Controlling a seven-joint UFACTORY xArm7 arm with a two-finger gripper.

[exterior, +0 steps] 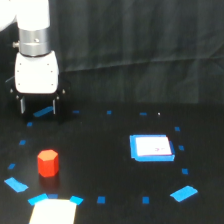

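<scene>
A red hexagonal block stands upright on the dark table at the left. To its right lies a white rectangular patch with a blue border. At the bottom edge, below the block, a cream square is cut off by the frame. My gripper hangs at the upper left, behind and above the block and well apart from it. Its dark fingers are spread wide, and nothing shows between them.
Blue tape pieces lie flat around the table, including a strip at the right and another at the left. Between the block and the white patch the surface is clear. A dark curtain closes off the back.
</scene>
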